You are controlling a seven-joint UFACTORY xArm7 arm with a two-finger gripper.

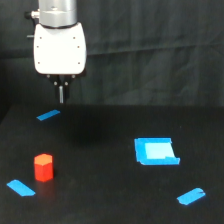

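Note:
A red block [43, 167] with an orange-looking top stands on the black table at the left front. High at the left, the white hand of the arm hangs down with my gripper [61, 97] beneath it. The gripper is above and behind the block, well apart from it. Its fingers look small and narrow here, so I cannot make out whether the fingers are open or shut. No object shows hanging from them.
A white square edged with blue tape [157, 151] lies right of centre. Blue tape strips lie at the left front [20, 187], the right front [191, 196] and near the back left [48, 115]. Bare table [105, 170] separates the block and square. A dark curtain [150, 60] hangs behind.

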